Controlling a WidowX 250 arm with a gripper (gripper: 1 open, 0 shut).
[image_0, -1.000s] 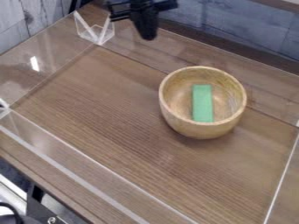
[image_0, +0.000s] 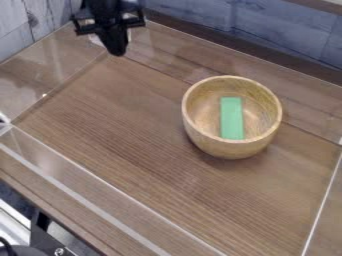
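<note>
My gripper (image_0: 118, 45) is at the top left, dark and angled down over the wooden table, shut with nothing visible between its fingers. Right of centre, a round tan bowl (image_0: 201, 122) holds a green rectangular block (image_0: 231, 117), which lies upright along the view's vertical. The gripper is well apart from the bowl, up and to its left.
The wooden table (image_0: 134, 180) is otherwise bare across its middle and front. Pale edges run along its left and right sides, with a dark area beyond the lower left corner.
My gripper has moved left and a little downward in the view, away from the bowl's side. The bowl and green block have not moved.
</note>
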